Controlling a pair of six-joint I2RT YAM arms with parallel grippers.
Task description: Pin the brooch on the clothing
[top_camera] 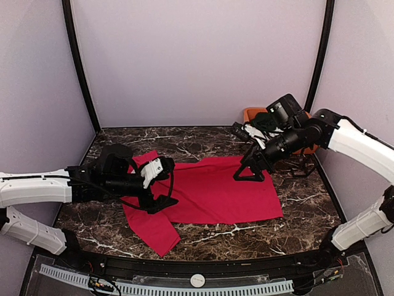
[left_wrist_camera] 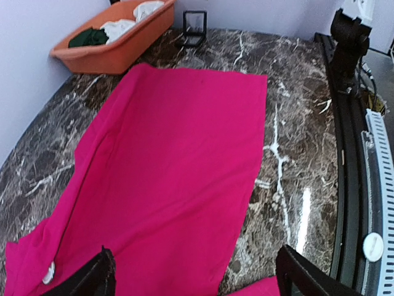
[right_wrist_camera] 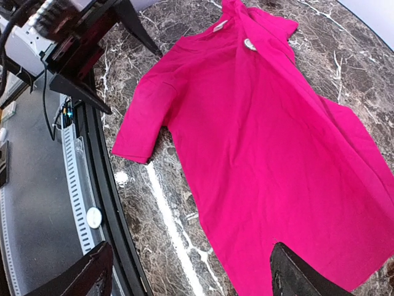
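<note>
A red garment (top_camera: 218,197) lies spread on the marble table, with a folded ridge along its back. A small pale, shiny piece (right_wrist_camera: 249,44) lies on it, seen in the right wrist view; another glint (left_wrist_camera: 48,275) shows at the lower left of the left wrist view. My left gripper (top_camera: 161,185) hangs over the garment's left part, fingers apart with nothing visible between them. My right gripper (top_camera: 249,168) is over the garment's right part, open and empty.
An orange bin (left_wrist_camera: 74,49) with white and dark green cloth stands at the back right, beside a black bracket (left_wrist_camera: 194,28). Bare marble shows round the garment. The front rail (top_camera: 166,289) runs along the table's edge.
</note>
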